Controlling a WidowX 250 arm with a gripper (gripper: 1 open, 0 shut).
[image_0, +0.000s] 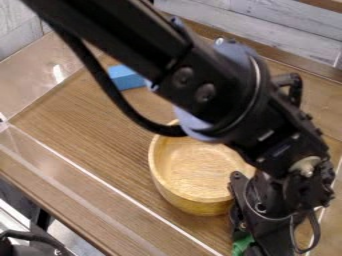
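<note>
A black robot arm crosses the view from the top left down to its gripper (267, 225) at the lower right, beside a round wooden bowl (187, 175). A green object (242, 244) shows just under the gripper, mostly hidden by it. The fingers are hard to make out, so whether they hold the green object cannot be told.
A blue object (124, 78) lies at the back left of the wooden surface (87, 135). A pale plank wall rises behind. The left part of the surface is otherwise clear; cables and metal parts sit at the lower left edge.
</note>
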